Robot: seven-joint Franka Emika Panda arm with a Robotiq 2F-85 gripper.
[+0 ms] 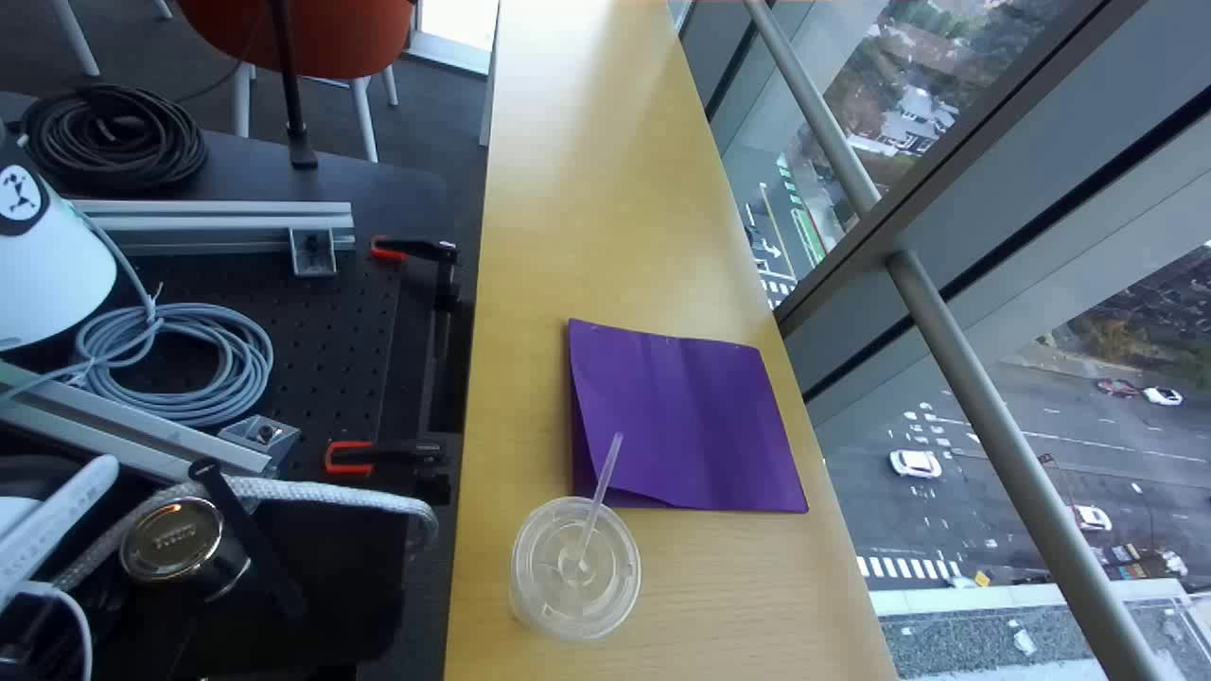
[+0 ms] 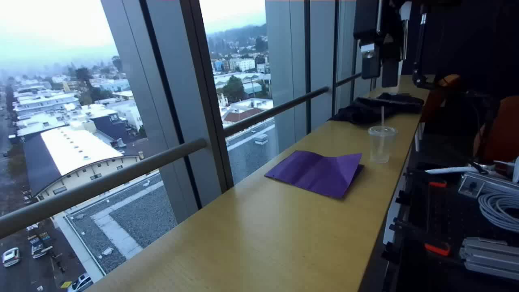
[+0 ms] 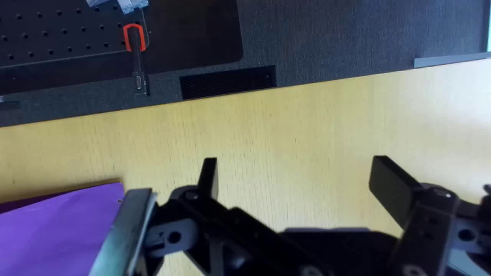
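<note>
In the wrist view my gripper stands open, its black fingers [image 3: 386, 181] wide apart. Only bare wooden ledge shows between them. A folded purple sheet [image 1: 687, 420] lies on the ledge; its fold is raised along the side facing the black table. One corner of this purple sheet [image 3: 60, 230] appears to the left of my gripper, partly covered by it. Beside the sheet stands a clear plastic cup [image 2: 382, 145] upright, with a lid and straw. The cup is outside the wrist view.
The long wooden ledge [image 1: 590, 170] runs between windows with a metal rail [image 2: 272, 114] and a black table [image 1: 341, 340]. Coiled grey cable [image 1: 233, 363] and red-tipped clamps [image 1: 352, 458] are on the table. Dark cloth [image 2: 360, 111] lies beyond the cup. Much of the ledge is clear.
</note>
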